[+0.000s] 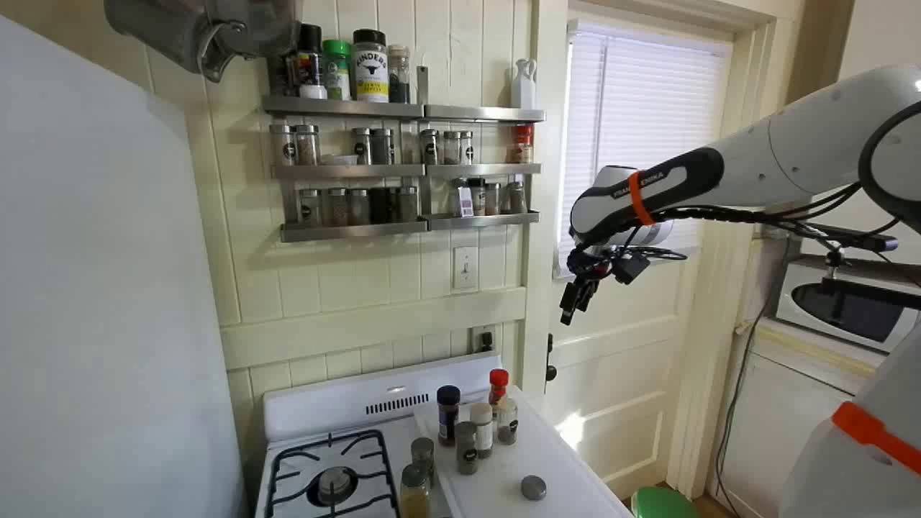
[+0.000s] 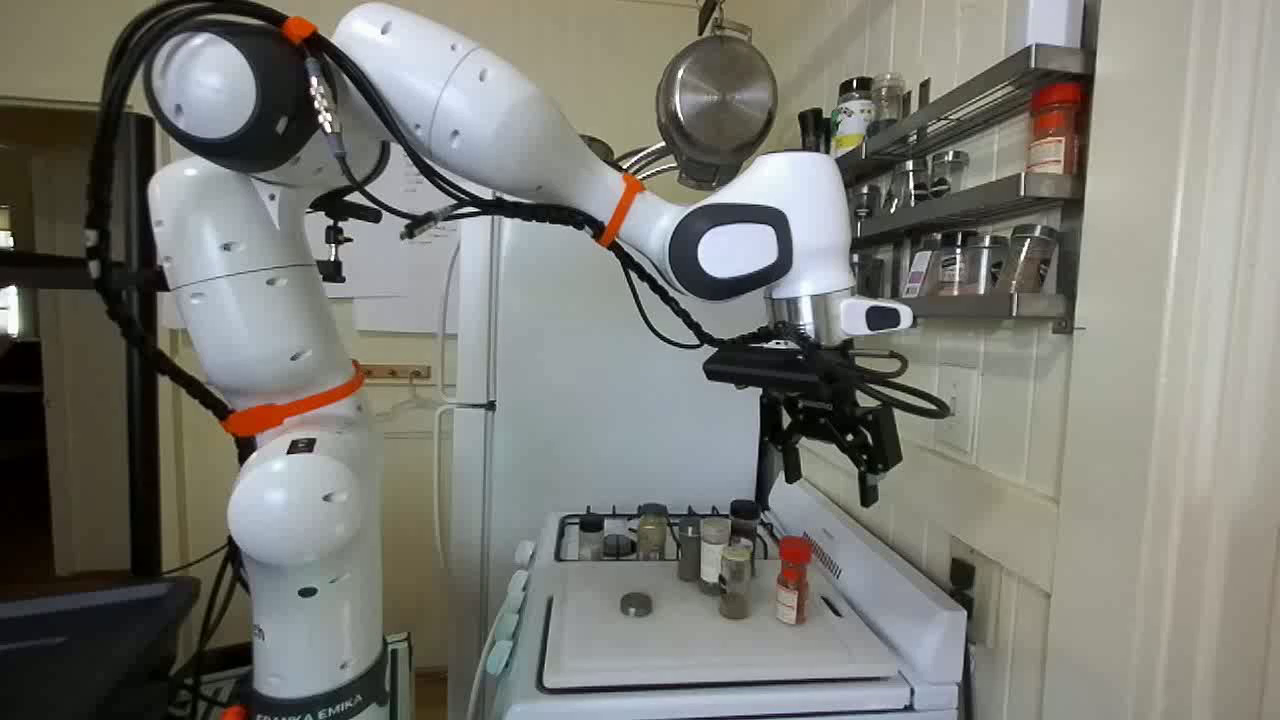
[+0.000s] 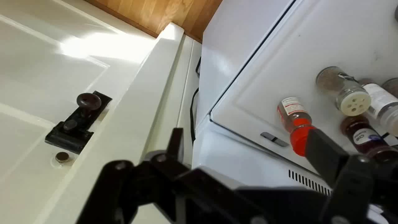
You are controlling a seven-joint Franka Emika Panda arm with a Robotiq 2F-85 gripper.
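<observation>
My gripper (image 2: 830,475) hangs in the air above the back right of the stove, its fingers spread and nothing between them. In the wrist view one finger (image 3: 323,156) overlaps the cap of a red-capped spice jar (image 3: 296,123), which stands far below on the white stove cover (image 2: 720,642). Grouped near that jar are a jar with a cream shaker top (image 2: 734,582), a white-labelled jar (image 2: 713,554), a dark-capped jar (image 1: 448,414) and a grey-lidded jar (image 1: 467,447). A loose round metal lid (image 1: 533,488) lies by itself on the cover.
More jars (image 1: 415,491) stand by the gas burner grate (image 1: 332,473). Metal wall shelves (image 1: 354,170) carry many spice jars, with some bare stretches. The door (image 1: 622,371) and its dark knob (image 3: 89,101) are beside the stove. The cover's front right is clear.
</observation>
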